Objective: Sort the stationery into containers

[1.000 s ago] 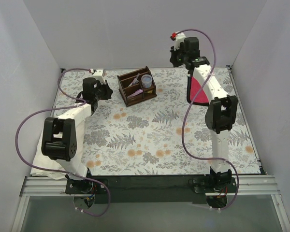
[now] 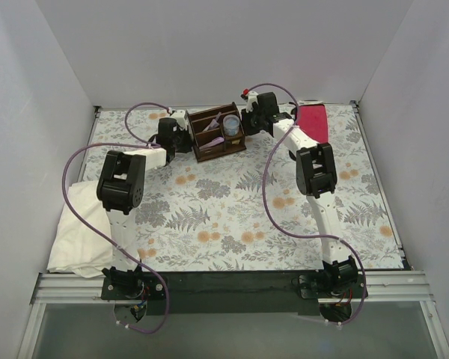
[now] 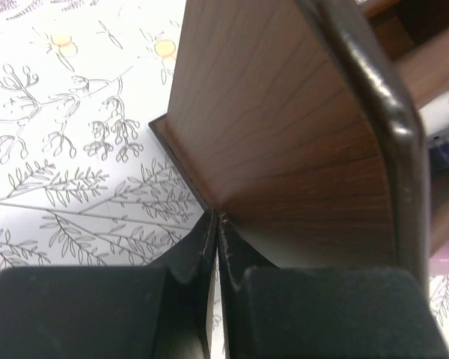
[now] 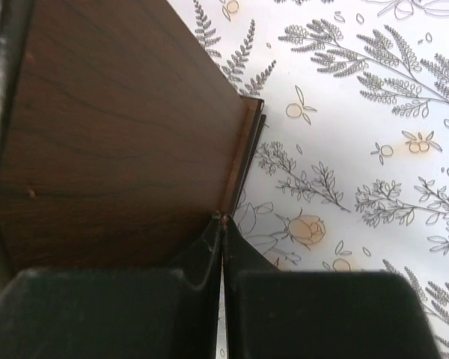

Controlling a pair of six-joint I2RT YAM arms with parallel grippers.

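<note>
A dark brown wooden organizer [image 2: 223, 151] with several compartments stands at the back of the table, slightly turned. In it are a clear round tub [image 2: 231, 125], a purple item [image 2: 212, 143] and another slim purplish item [image 2: 212, 123]. My left gripper [image 2: 188, 133] is at its left side, and the left wrist view has the shut fingertips [image 3: 212, 217] close against the brown wall. On the opposite side is my right gripper [image 2: 245, 127], its fingertips [image 4: 218, 218] shut by the other wall. Whether either touches the wood I cannot tell.
A red-pink pad with a black edge [image 2: 313, 123] lies at the back right, partly under the right arm. White cloth [image 2: 81, 232] covers the front left. The flower-patterned tabletop [image 2: 232, 217] is clear in the middle.
Both grippers have closed in on the organizer from either side; the right one came down and leftward from the back right. The organizer has shifted slightly to the right.
</note>
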